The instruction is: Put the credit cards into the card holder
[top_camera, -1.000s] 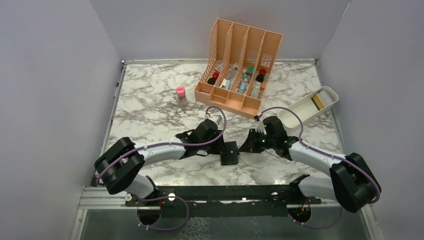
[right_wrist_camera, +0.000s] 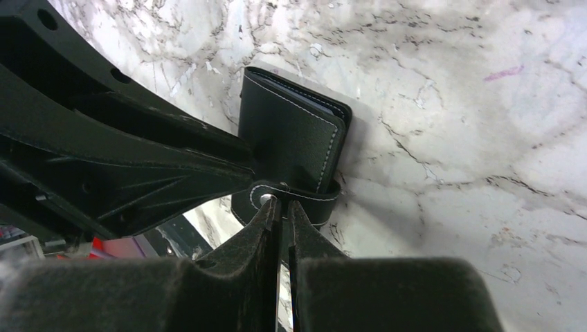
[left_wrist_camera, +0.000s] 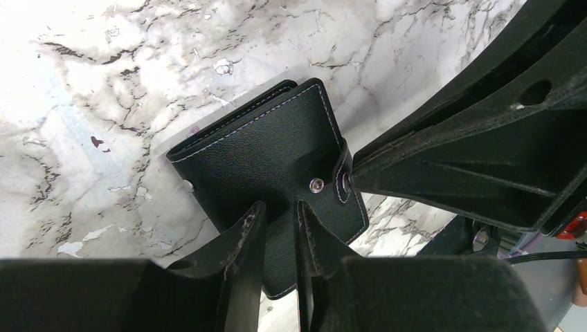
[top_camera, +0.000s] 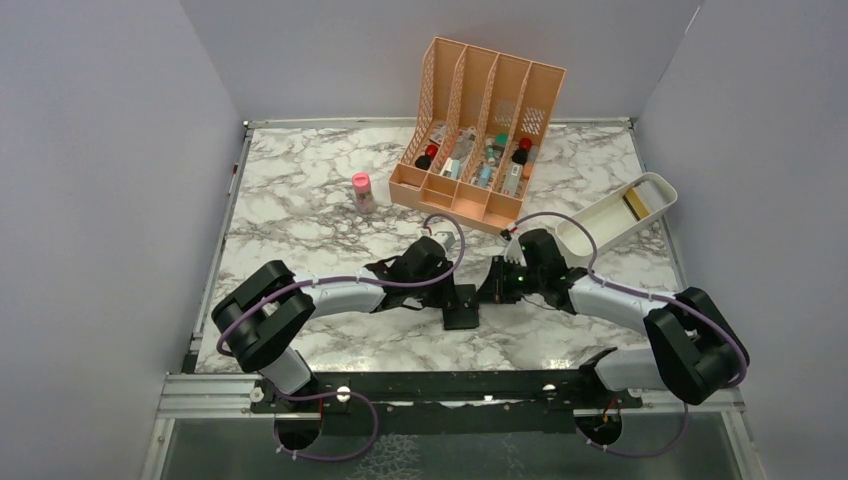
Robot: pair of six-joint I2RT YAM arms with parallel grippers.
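A black stitched card holder (top_camera: 460,318) lies on the marble table between my grippers, also seen in the left wrist view (left_wrist_camera: 249,159) and right wrist view (right_wrist_camera: 287,131). My left gripper is over its face, fingertips slightly apart. My right gripper is at its strap (right_wrist_camera: 311,200), which carries a snap and is lifted off the face; the fingertips look shut on it. No loose cards can be made out.
An orange divided organizer (top_camera: 470,205) with small items stands at the back. A pink-capped bottle (top_camera: 364,195) is left of it, a white tray (top_camera: 595,230) at right. The left of the table is clear.
My left gripper has moved slightly right onto the card holder. The right arm has shifted slightly, its gripper staying at the holder's edge.
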